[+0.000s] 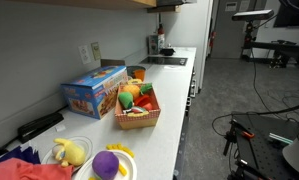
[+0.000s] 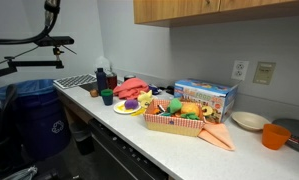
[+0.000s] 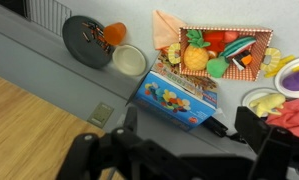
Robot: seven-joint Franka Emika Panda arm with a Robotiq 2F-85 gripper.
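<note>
In the wrist view my gripper is open, its two dark fingers wide apart with nothing between them. It looks down from above on the counter, and the box printed with a blue picture (image 3: 177,97) appears beyond the fingertips. The basket (image 1: 138,118) on the counter holds toy food, including a green piece (image 2: 175,105) and an orange pineapple-like piece (image 3: 196,55). Beside it lies a purple round piece (image 1: 106,164) on a plate. A yellow piece (image 1: 69,151) rests on another plate. The gripper itself is outside exterior view 1.
An orange cup (image 2: 276,136) and a pale bowl (image 2: 250,121) stand past the box. Pink cloth (image 2: 216,135) lies by the basket, and red cloth (image 1: 31,170) at the other end. Wooden cabinets (image 2: 204,11) overhang the counter. Its front strip (image 2: 179,145) is clear.
</note>
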